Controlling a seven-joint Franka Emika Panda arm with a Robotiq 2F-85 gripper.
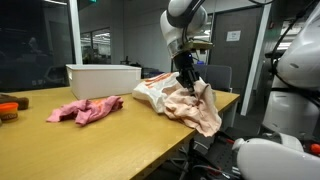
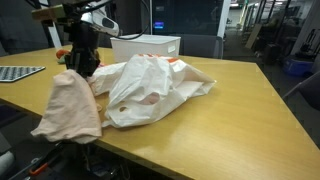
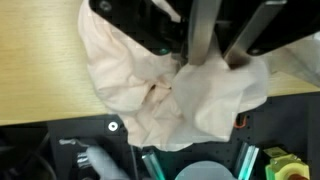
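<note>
A light pink cloth hangs partly over the table's edge in exterior view 1, its upper part held at my gripper. Exterior view 2 shows the same cloth drooping below the gripper in loose folds, past the tabletop. Up close in the wrist view, cloth bunches around the fingers, and the fingers are shut on it. The fingertips are partly hidden by fabric.
A white bag lies crumpled close beside the cloth. On the table are a darker pink cloth and a white box. Much of the table's front is bare.
</note>
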